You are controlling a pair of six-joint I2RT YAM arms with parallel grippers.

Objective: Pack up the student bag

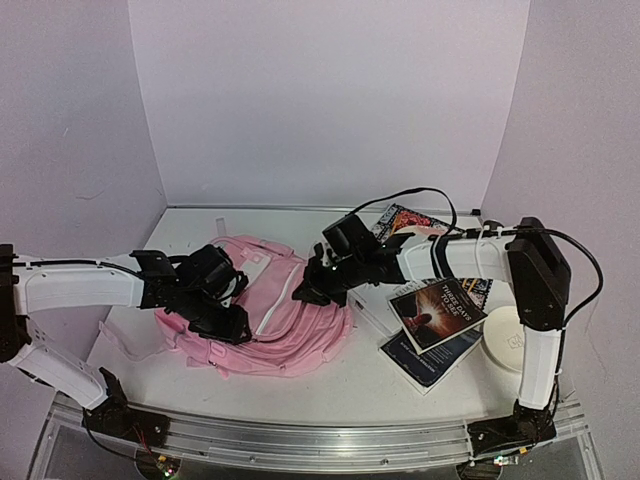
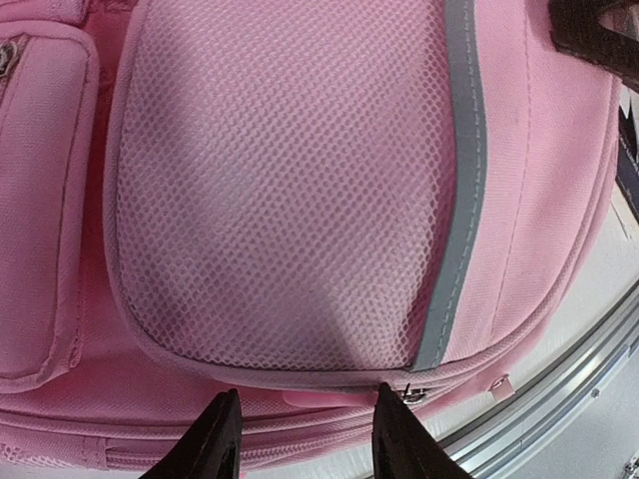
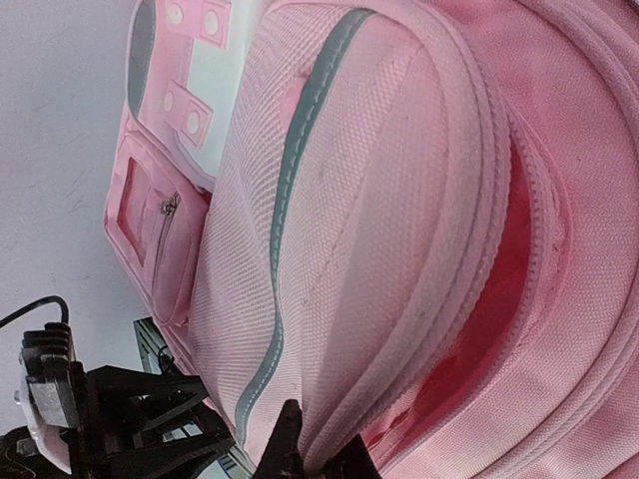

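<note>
The pink student bag [image 1: 270,335] lies on the table, its red lining showing through an open zipped edge in the right wrist view. My right gripper is shut on the rim of the bag's front flap [image 3: 399,180], whose cloth runs in between the fingertips. At the bag's near side, my left gripper is open, fingers apart, over the flap's lower rim. A small dark zipper pull [image 2: 411,394] sits by its right-hand finger [image 2: 399,444], not clearly between the two.
On the right lie a book titled "Three Days to See" [image 1: 436,315], a dark blue book [image 1: 430,362], a colourful book [image 1: 400,218] and a round cream item [image 1: 505,338]. Bare table [image 1: 320,395] shows in front of the bag.
</note>
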